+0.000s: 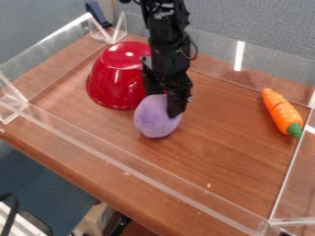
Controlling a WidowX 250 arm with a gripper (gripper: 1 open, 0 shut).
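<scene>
My black gripper (165,90) reaches down from the top centre over a light purple, egg-shaped object (157,120), which sits low at the wood surface beside a red dome-shaped bowl (109,78). The gripper's tips are at the purple object's upper right; whether they are closed on it is hard to tell, as the dark fingers hide that part. An orange toy carrot (282,112) with a green end lies at the right.
Clear plastic walls surround the wooden surface (185,175), along the back, left, front and right. The front right of the surface is clear.
</scene>
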